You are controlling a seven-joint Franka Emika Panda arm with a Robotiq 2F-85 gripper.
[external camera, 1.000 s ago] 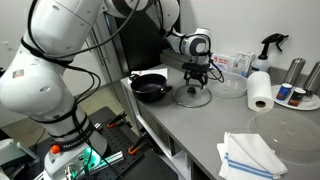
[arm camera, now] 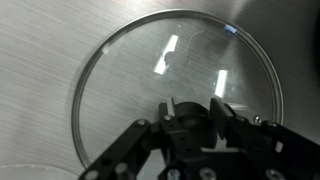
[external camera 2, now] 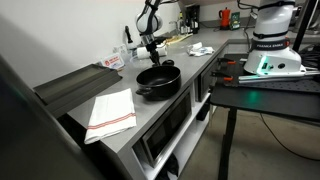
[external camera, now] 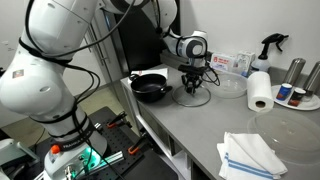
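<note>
A round glass lid (arm camera: 118, 75) with a metal rim lies flat on the counter, right of the black pot (external camera: 151, 92) in exterior view 1. Its dark knob (arm camera: 192, 112) shows near the bottom of the wrist view. My gripper is low over the lid, pointing down, its fingers part open on either side of the knob. Whether the fingers touch the knob is hard to see. In exterior view 2 the pot (external camera 2: 158, 86) stands nearer the camera and has no lid on it.
A folded white towel (external camera: 250, 155) lies at the counter's front right. Behind it are a paper towel roll (external camera: 259, 92), clear plastic lids or bowls (external camera: 285, 135) and small cups (external camera: 296, 96). Between towel and glass lid the counter is clear.
The gripper has come down from above the lid to its knob. Lid and pot have stayed in place.
</note>
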